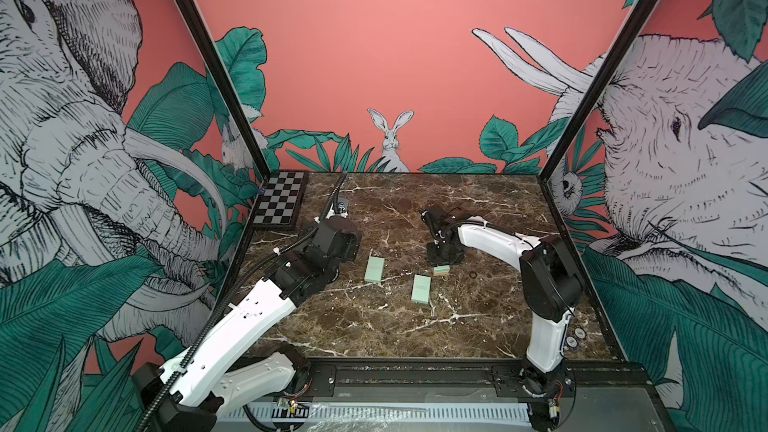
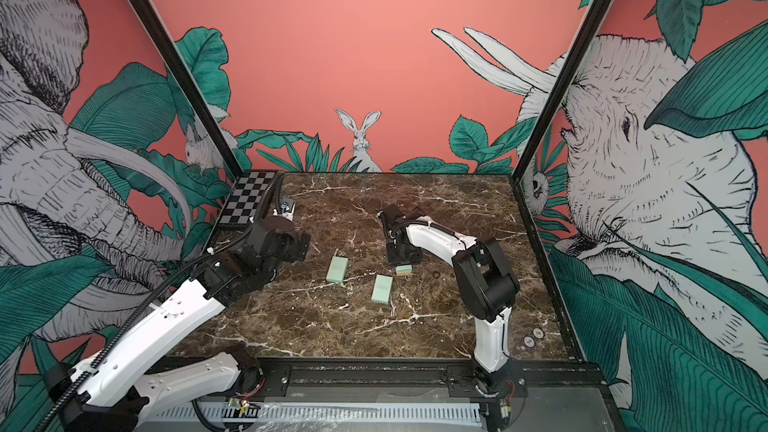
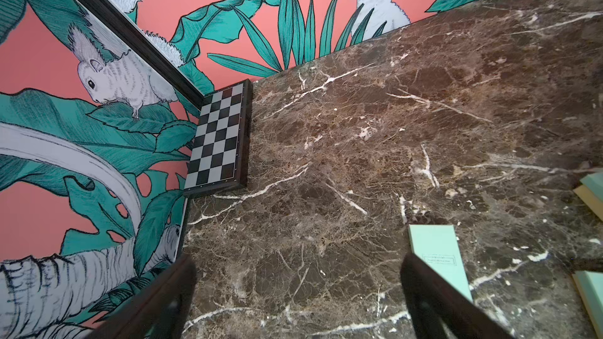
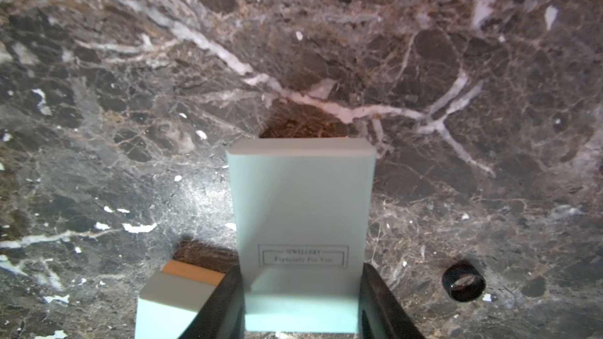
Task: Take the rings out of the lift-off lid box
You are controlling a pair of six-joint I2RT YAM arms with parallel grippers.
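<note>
In the right wrist view my right gripper is shut on a mint jewellery box [image 4: 301,201], its fingers against the two long sides. This box [image 1: 441,270] lies mostly under the gripper in the top left view; a tan side shows at its edge in the left wrist view. Whether its lid is lifted at all, I cannot tell. A dark ring [image 4: 463,281] lies loose on the table to its right. My left gripper hangs open and empty, left of a second mint box [image 3: 439,254]. A third box [image 1: 421,289] stands nearer the front.
A chessboard [image 1: 279,199] lies at the back left. Two round discs [image 1: 576,337] rest at the right front. The back and front middle of the marble table [image 1: 376,328] are clear.
</note>
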